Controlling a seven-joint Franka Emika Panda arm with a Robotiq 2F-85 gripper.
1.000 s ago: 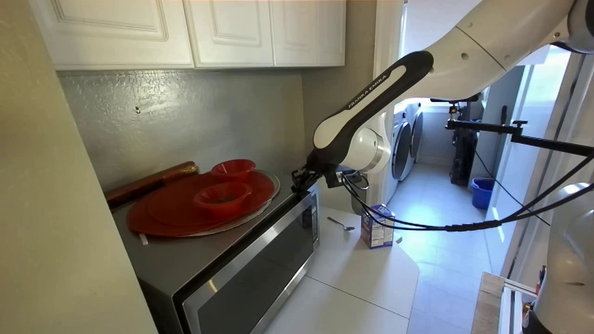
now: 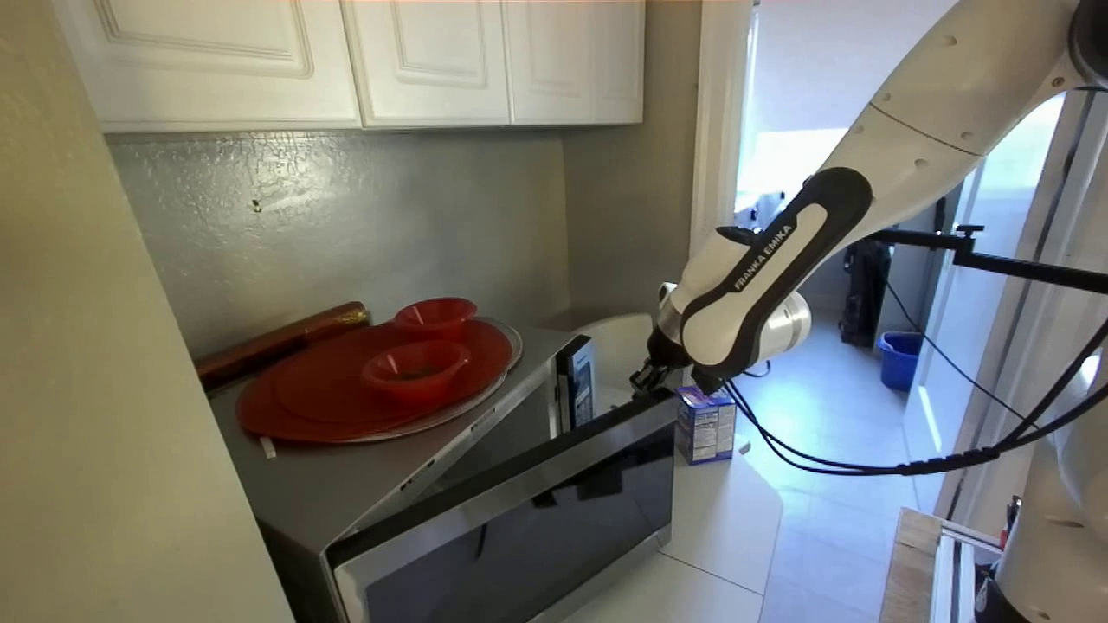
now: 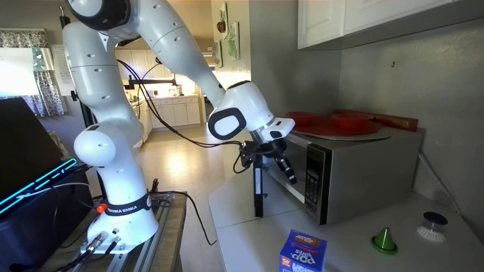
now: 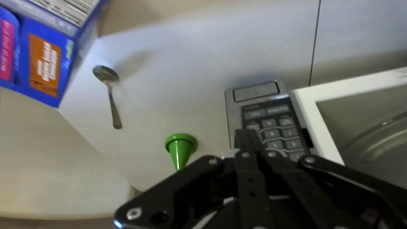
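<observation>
The silver microwave [image 3: 372,172] stands on the white counter with its door [image 2: 530,519] swung part way open. In exterior view 2 the door edge [image 3: 258,190] stands out from the body, and my gripper [image 3: 292,179] is between it and the keypad panel [image 3: 314,181]. The wrist view has my black fingers [image 4: 244,143] together in front of the keypad [image 4: 272,126], with nothing showing between them. To the right of the keypad appear the white front frame [image 4: 314,110] and the cavity. Whether my fingers touch the door cannot be told.
Red bowls [image 2: 417,369] and a red disc [image 2: 312,400] lie on top of the microwave. On the counter are a blue Pop-Tarts box [image 3: 303,251], a spoon [image 4: 110,89], a green cone [image 3: 384,240] and a brush [image 3: 432,226].
The microwave door, which looked closed a second ago, has swung outward. My gripper has moved from the microwave's top front edge to the right and lower, behind the door's free edge in exterior view 1.
</observation>
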